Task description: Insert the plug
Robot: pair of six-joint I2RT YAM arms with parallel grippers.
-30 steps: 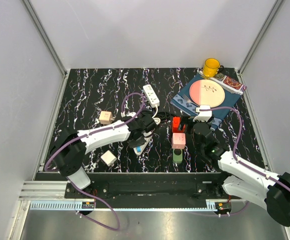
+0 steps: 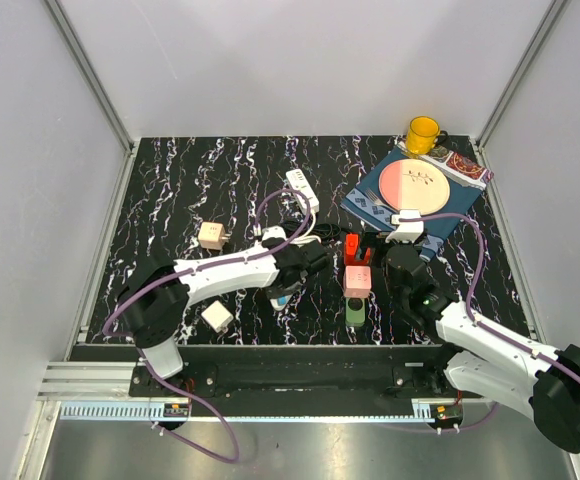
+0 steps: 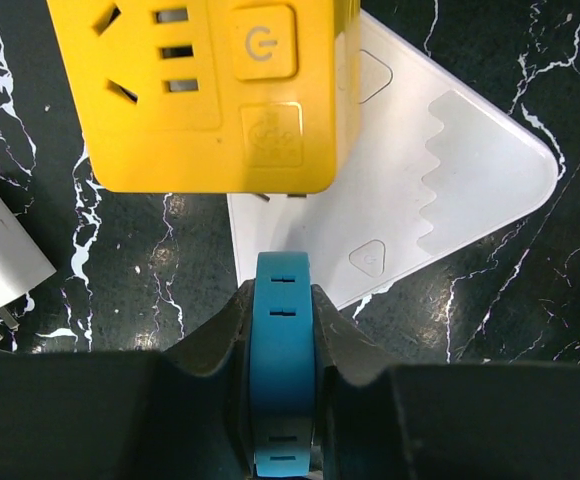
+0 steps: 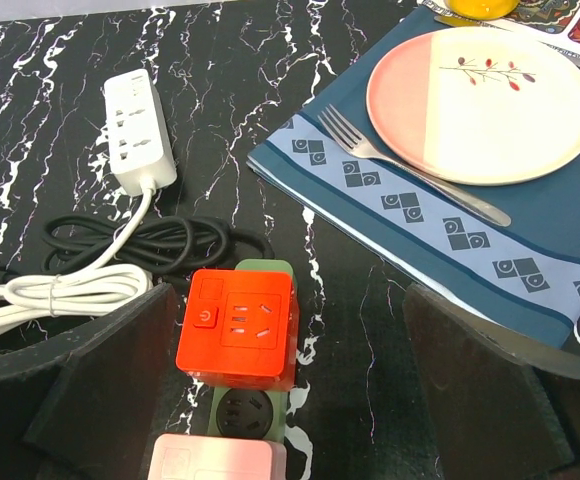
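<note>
Pinched between the fingers of my left gripper is a narrow blue plug block with slots in the face that shows. It stands over the near edge of a white triangular-looking base, whether touching cannot be told. A yellow adapter sits farther up, apart from the blue block and covering part of the base. From above, the left arm hides most of this; a bit of blue shows. My right gripper is open and empty, with a red adapter beyond and below it on a green strip.
A pink adapter is on the green strip's nearer part. Two pale plug cubes, one beige and one whitish, lie left. A white power strip, coiled cables, and a plate on a blue mat lie behind.
My left gripper has shifted a little to the right with its forearm, covering more of the white base in the top view. The right arm stays still.
</note>
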